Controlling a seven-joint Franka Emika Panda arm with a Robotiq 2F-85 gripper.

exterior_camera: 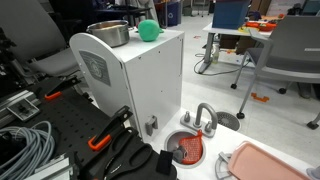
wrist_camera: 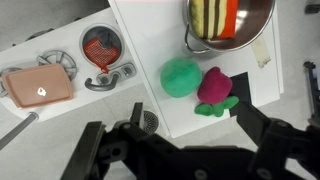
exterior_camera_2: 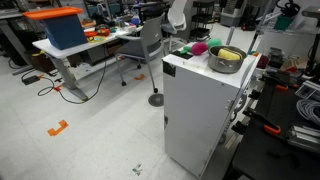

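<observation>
My gripper stands open in the wrist view, its dark fingers wide apart with nothing held between them. Below it, on the white cabinet top [wrist_camera: 172, 110], lie a green ball [wrist_camera: 181, 77] and a magenta toy vegetable [wrist_camera: 213, 87] with green leaves. Close by is a metal pot [exterior_camera: 110, 37], which holds a yellow-and-brown piece [wrist_camera: 209, 16] and an orange-red piece [wrist_camera: 231, 15]. The second exterior view shows the pot [exterior_camera_2: 225, 65] near the cabinet's edge, with the ball [exterior_camera_2: 198, 48] behind it. Neither exterior view shows the fingers clearly.
Lower down, a round sink [exterior_camera: 183, 159] holds a red utensil [exterior_camera: 198, 137], with a faucet [exterior_camera: 206, 117] behind it. A pink tray [exterior_camera: 262, 164] lies to its right. Coiled cable [exterior_camera: 27, 150] rests on the black surface. A chair [exterior_camera_2: 146, 47] stands beyond the cabinet.
</observation>
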